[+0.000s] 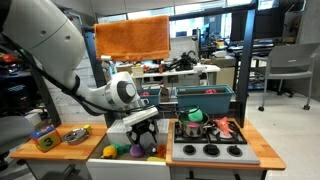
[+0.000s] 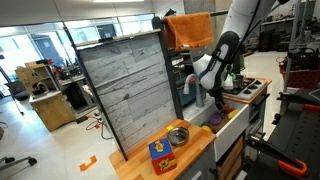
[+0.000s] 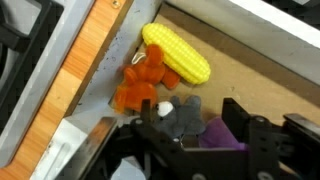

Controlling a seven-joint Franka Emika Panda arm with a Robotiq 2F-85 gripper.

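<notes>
My gripper points down over the open white drawer (image 1: 130, 171), its two dark fingers apart. Below the gap between them is a grey plush toy (image 3: 182, 118), with a white part beside the left finger; contact cannot be told. An orange plush toy (image 3: 148, 76) lies just beyond the left finger, touching or close to a yellow corn cob (image 3: 178, 52). The right finger partly covers a purple object (image 3: 222, 134). In the first exterior view, the gripper (image 1: 141, 132) hangs low at the drawer, above the purple object (image 1: 138, 150).
Right of the drawer stands a stove (image 1: 212, 151) bearing a pot (image 1: 195, 128) with a green item. A teal basket (image 1: 205, 100) sits behind it. On the left counter are a metal bowl (image 1: 75, 137) and a colourful box (image 1: 45, 139). An orange towel (image 1: 133, 38) hangs above.
</notes>
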